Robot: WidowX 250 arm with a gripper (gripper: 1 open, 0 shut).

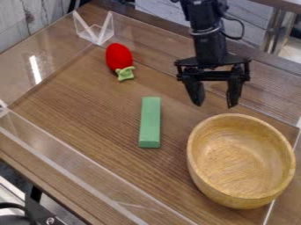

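My gripper (213,90) hangs from a black arm at the top centre-right, open, its fingers spread low over the bare wooden table just behind a large tan bowl (240,160). A green block (150,121) lies left of the bowl. A red object with a small green part, like a strawberry toy (119,57), lies at the upper left. Nothing shows held in the gripper.
A clear container (94,26) sits at the back left. The left and middle of the table (83,114) are mostly free. A dark round shape shows at the lower left corner.
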